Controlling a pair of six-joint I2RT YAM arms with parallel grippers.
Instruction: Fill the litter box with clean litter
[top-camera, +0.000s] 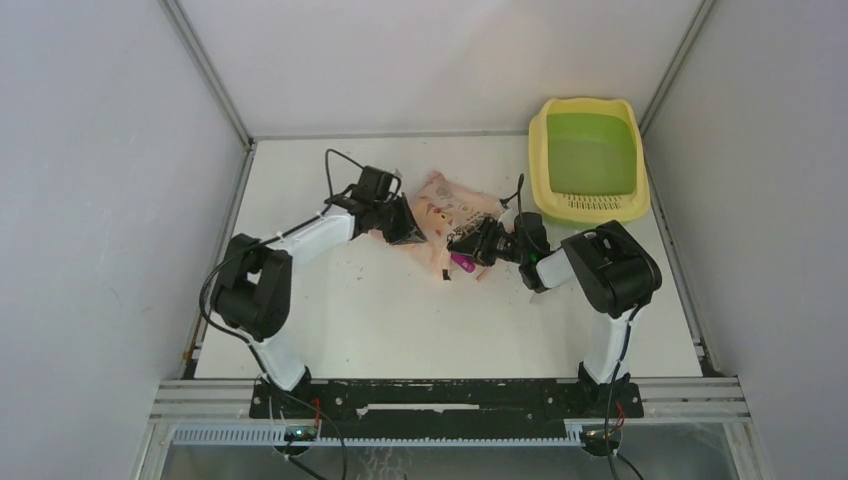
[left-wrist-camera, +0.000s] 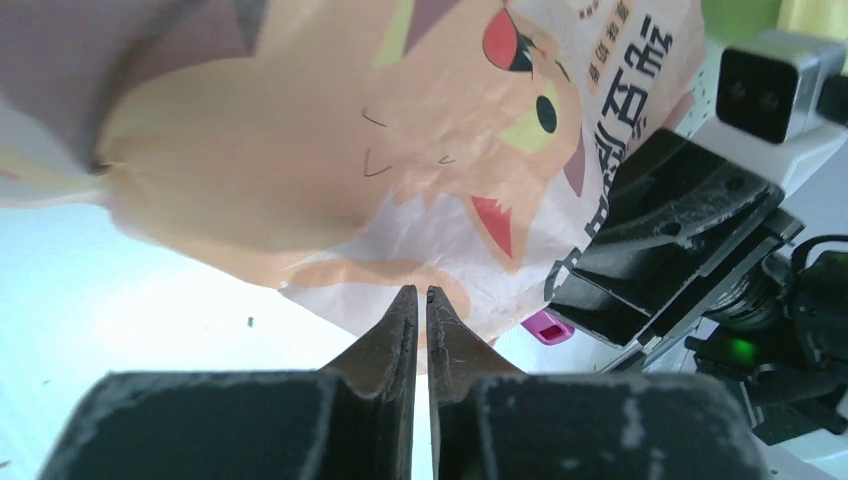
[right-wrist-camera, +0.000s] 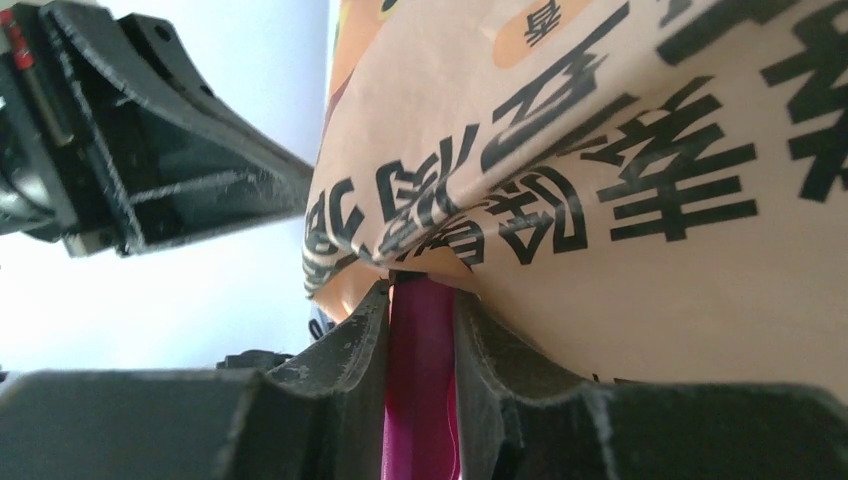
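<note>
A crumpled pink-beige litter bag (top-camera: 440, 205) with cat print lies mid-table; in the left wrist view its printed face (left-wrist-camera: 450, 150) fills much of the frame. My left gripper (top-camera: 412, 232) is over the bag's left part; in its wrist view the fingertips (left-wrist-camera: 410, 300) are close together, with nothing clearly between them. My right gripper (top-camera: 470, 243) is at the bag's right part, its fingers around a magenta handled tool (right-wrist-camera: 422, 350) whose far end is hidden under a fold of the bag.
The yellow-and-green litter box (top-camera: 590, 160) stands at the back right, just beyond my right arm. The table (top-camera: 340, 330) is clear at the front and back left. Walls border both sides and the back.
</note>
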